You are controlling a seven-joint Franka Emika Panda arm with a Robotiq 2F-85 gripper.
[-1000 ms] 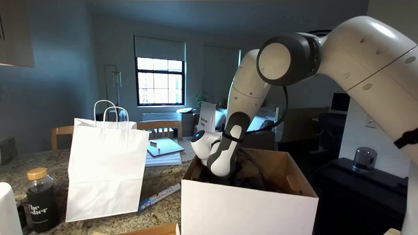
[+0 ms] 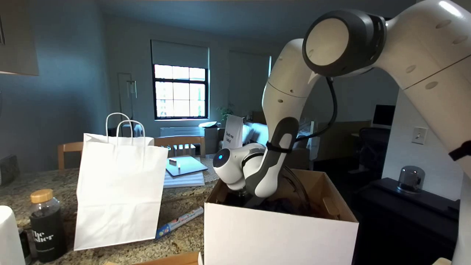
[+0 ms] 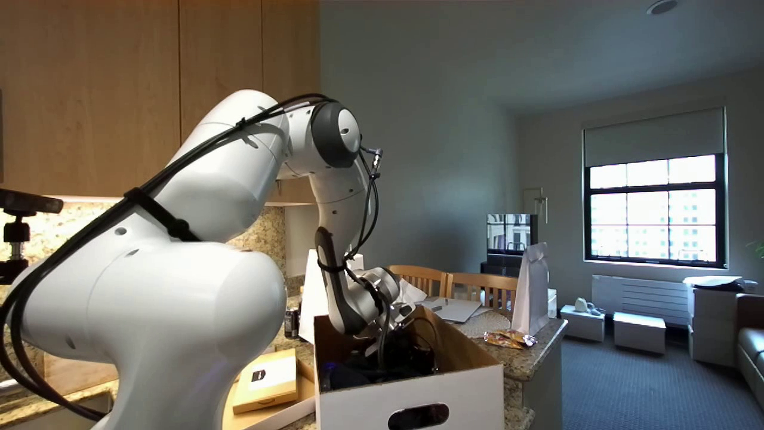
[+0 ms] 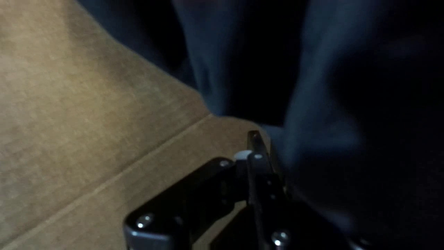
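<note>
The large white box (image 2: 282, 236), brown inside, stands on the counter with dark clothlike material (image 3: 358, 374) in it. My arm reaches down into this box, and the walls hide the fingertips in both exterior views. In the wrist view, dark blue cloth (image 4: 308, 137) fills the upper middle and right. My gripper appears shut on a fold of that cloth at its fingertips, though darkness blurs the contact. Bare cardboard (image 4: 83, 104) of the box shows to the left of the fingers.
Left of the box stand a white paper bag (image 2: 121, 194) and a bottle (image 2: 46, 229). A colourful tube (image 2: 180, 222) lies between bag and box. A low tray holds a yellow carton (image 3: 266, 381). Behind the box are a laptop (image 3: 452, 309) and another paper bag (image 3: 530, 290).
My arm has risen, its elbow clearly higher. The hand has shifted up and a little to the right in exterior view 1, still within the box opening.
</note>
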